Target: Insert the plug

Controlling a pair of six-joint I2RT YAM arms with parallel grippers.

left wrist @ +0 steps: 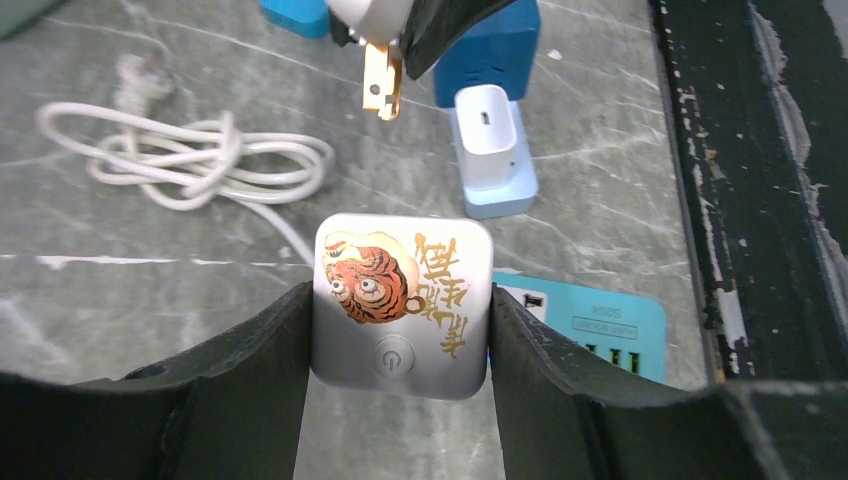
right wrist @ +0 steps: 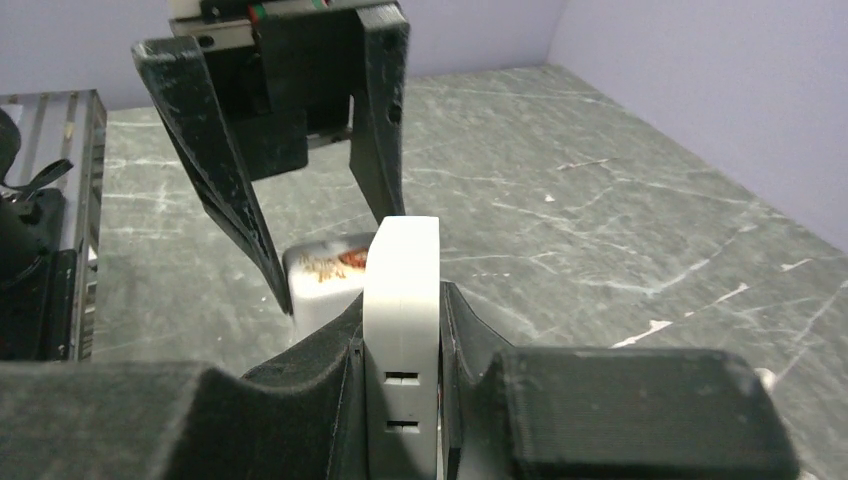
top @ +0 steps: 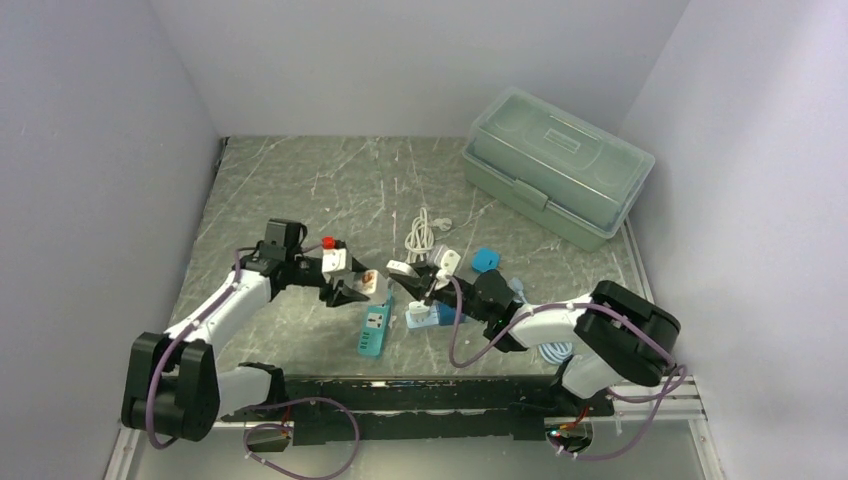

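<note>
In the left wrist view a white block with a printed tiger and lettering (left wrist: 400, 295) sits between the fingers of my left gripper (top: 355, 285), above the teal power strip (top: 371, 335). My right gripper (top: 405, 275) is shut on a white plug (right wrist: 400, 290), held just right of the printed block, which shows behind it in the right wrist view. A white adapter (left wrist: 485, 135) on a blue base lies below the right gripper.
A coiled white cable (left wrist: 200, 160) lies behind the grippers, a blue square piece (top: 486, 259) to the right. A lidded green box (top: 560, 150) fills the back right. The back left is clear.
</note>
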